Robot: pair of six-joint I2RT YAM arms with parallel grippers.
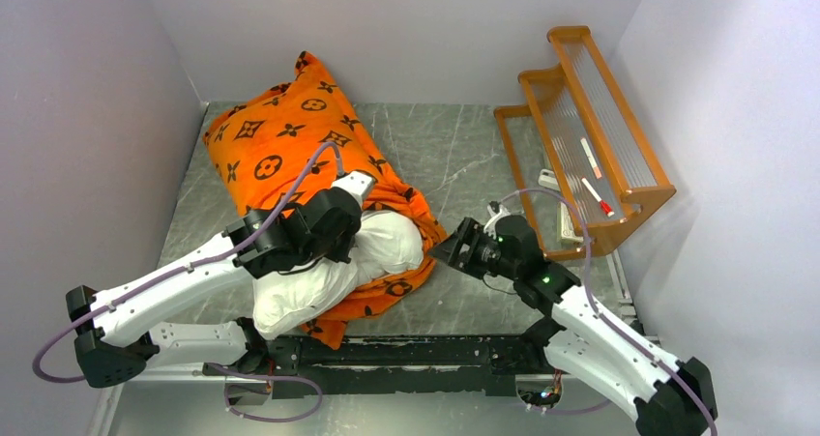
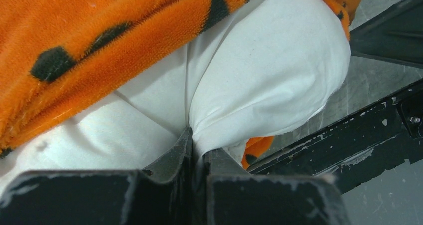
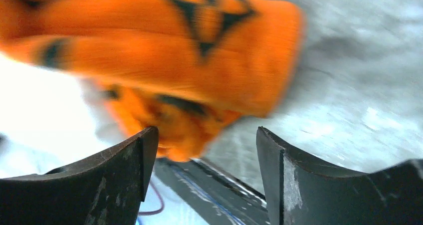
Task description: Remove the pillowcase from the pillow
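Observation:
The orange pillowcase (image 1: 290, 131) with black motifs covers the upper part of the white pillow (image 1: 309, 296), whose lower end is exposed. Orange cloth also lies bunched along the pillow's right side and below it. In the left wrist view my left gripper is shut on a gathered fold of white pillow fabric (image 2: 269, 70). My right gripper is open; its fingers (image 3: 144, 155) are wide apart, with the bunched pillowcase (image 3: 164, 120) just beyond them. From above, the right gripper (image 1: 453, 247) is right beside the pillowcase's right edge.
A wooden rack (image 1: 600, 146) with markers stands at the right. Bare grey tabletop (image 1: 435, 156) lies between it and the pillowcase. A black rail (image 1: 406, 351) runs along the front edge. Walls close in the back and sides.

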